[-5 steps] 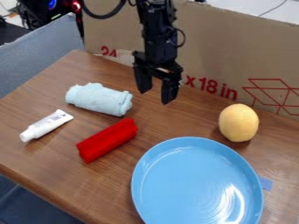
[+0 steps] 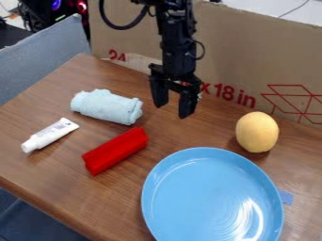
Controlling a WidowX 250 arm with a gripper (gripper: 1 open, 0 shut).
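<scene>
My black gripper (image 2: 172, 102) hangs at the upper middle in front of the cardboard, fingers pointing down and apart, with nothing seen between them. Below and left of it lies a rolled pale blue cloth (image 2: 107, 106). A white tube (image 2: 49, 134) is at the left, and a red block (image 2: 115, 151) lies near the middle. A yellow oval object (image 2: 257, 132) rests at the right, behind a large blue plate (image 2: 212, 203).
A cardboard panel (image 2: 251, 66) runs along the back of the wooden table (image 2: 88, 198). Bare wood shows between cloth, plate and yellow object. Grey padding (image 2: 38, 66) borders the left.
My gripper has shifted slightly to the right and down. The objects on the table have not moved.
</scene>
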